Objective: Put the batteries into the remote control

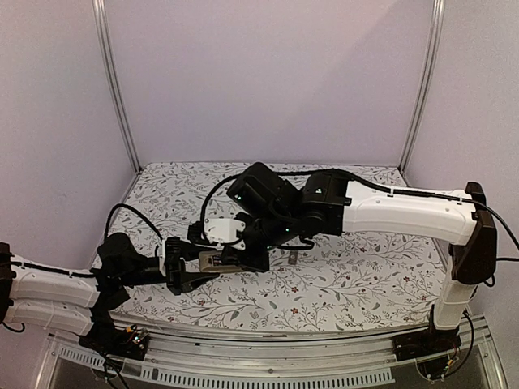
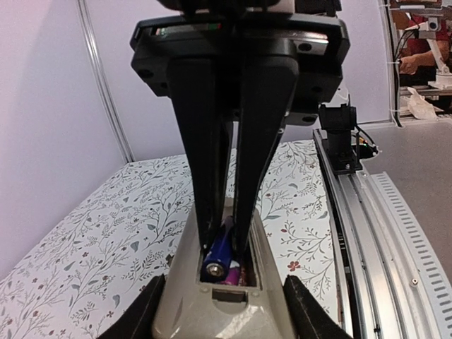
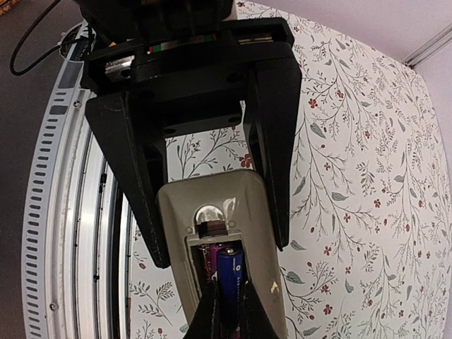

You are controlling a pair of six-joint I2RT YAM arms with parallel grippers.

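The grey-beige remote control (image 2: pixel 224 318) is held by my left gripper, whose black fingers press its sides. Its open battery compartment faces my right gripper. Inside lie a blue battery (image 3: pixel 229 272) and, beside it, a purple battery (image 3: pixel 208 256). The blue battery's near end looks slightly raised in the left wrist view. My right gripper has its narrow fingertips down in the compartment, one on each side of the blue battery; whether they grip it is unclear. In the top view my right gripper hides most of the remote control (image 1: pixel 212 263).
A small greyish flat piece (image 1: pixel 293 257) lies on the floral table (image 1: pixel 357 284), just right of the right gripper. The rest of the table is clear. A metal rail (image 1: pixel 259 369) runs along the front edge.
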